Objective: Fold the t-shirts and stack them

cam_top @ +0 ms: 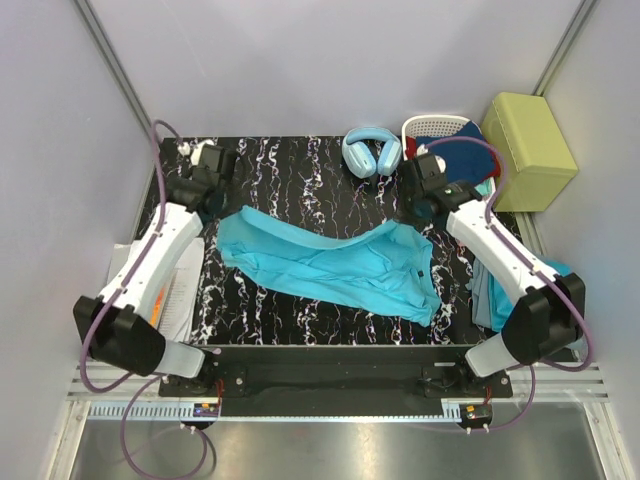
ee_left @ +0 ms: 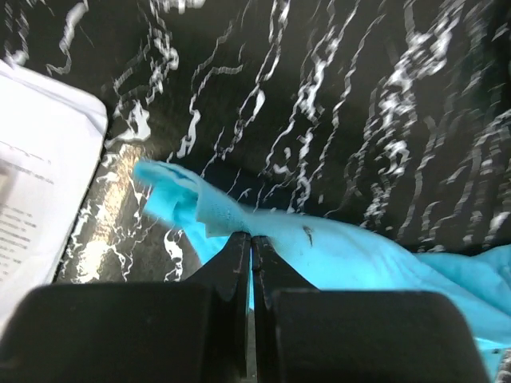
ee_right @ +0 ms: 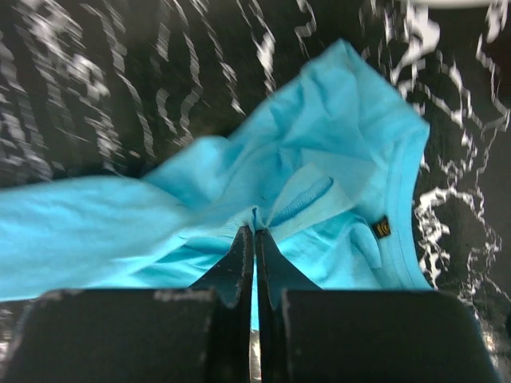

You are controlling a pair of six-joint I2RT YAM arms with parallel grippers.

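A turquoise t-shirt [cam_top: 330, 270] lies spread and crumpled across the black marble table, its upper edge stretched in a long band. My left gripper [cam_top: 228, 206] is raised at the shirt's left end; in the left wrist view its fingers [ee_left: 235, 271] are shut at the lifted cloth edge, whether pinching it is unclear. My right gripper [cam_top: 402, 218] is at the shirt's upper right corner, fingertips shut on a gathered bit of fabric in the right wrist view [ee_right: 255, 231]. A small label [ee_right: 381, 227] shows on the collar.
Headphones [cam_top: 360, 158] sit at the back, beside a laundry basket [cam_top: 425, 127] of clothes and a yellow-green box [cam_top: 530, 150]. Turquoise cloths [cam_top: 490, 300] lie at the far right. Papers [cam_top: 180, 295] cover the left edge. The back middle of the table is clear.
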